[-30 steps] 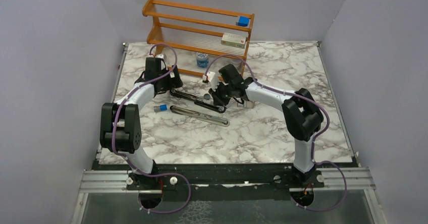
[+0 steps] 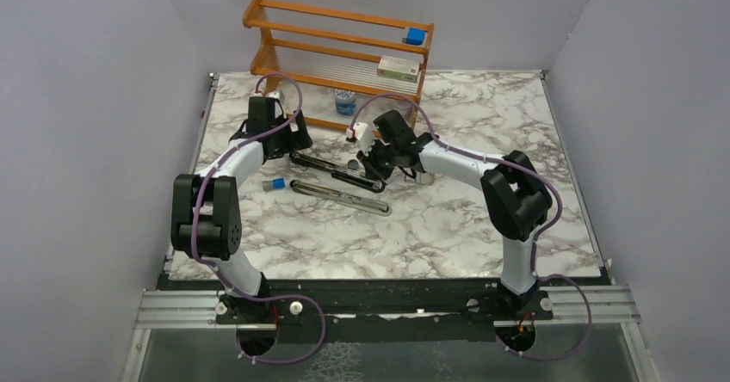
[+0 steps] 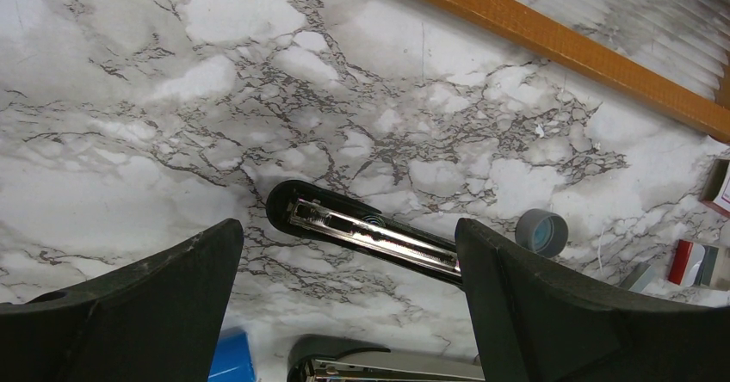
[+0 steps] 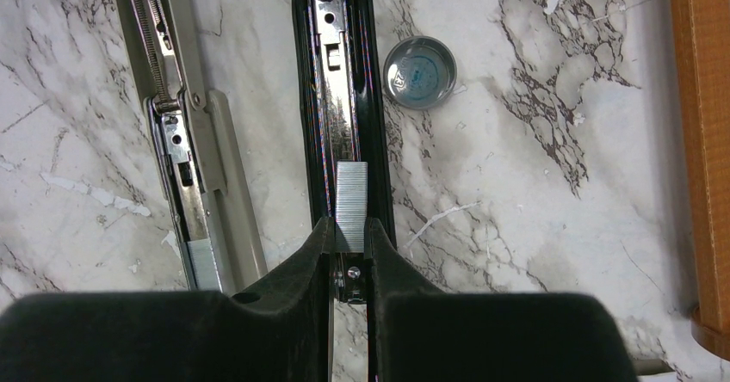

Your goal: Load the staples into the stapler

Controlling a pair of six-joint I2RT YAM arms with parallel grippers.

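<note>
A black stapler (image 2: 317,164) lies opened flat on the marble table, its metal staple channel (image 4: 342,111) facing up in the right wrist view. My right gripper is shut on a silver strip of staples (image 4: 351,194), holding it over the channel near the stapler's front end. Whether the strip touches the channel is unclear. At the stapler's other end, my left gripper stands open above the table, with the black stapler showing below and between its fingers, apart from them. Beside it lies a grey stapler (image 4: 237,193), also opened, with staples (image 4: 203,263) in its channel.
A small round clear-and-grey container (image 4: 420,72) stands close to the black stapler. The wooden rack (image 2: 344,79) borders the back. A blue-ended object (image 2: 274,184) lies left of the staplers. Small boxes (image 2: 424,178) sit by the right gripper. The front table is clear.
The left arm and both staplers show no clear movement.
</note>
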